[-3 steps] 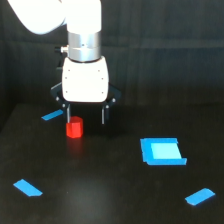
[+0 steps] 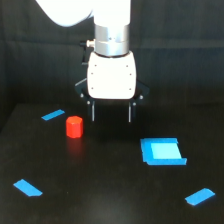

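Note:
A small red block [image 2: 74,127] stands on the black table, left of centre. My gripper [image 2: 111,112] hangs to the right of the block, its two thin dark fingers pointing down and set wide apart. It is open, and nothing shows between the fingers. The left finger [image 2: 93,111] appears close to the block's right side, with a gap of dark table visible between them. A pale blue square [image 2: 165,151] framed in brighter blue tape [image 2: 147,152] lies to the right.
Blue tape strips lie on the table at far left [image 2: 53,115], front left [image 2: 27,188] and front right [image 2: 200,197]. A dark curtain [image 2: 185,50] hangs behind. The front middle of the table is clear.
My gripper has shifted right and a little up in the picture, from above the red block to its right. It stays open. The block has not visibly moved.

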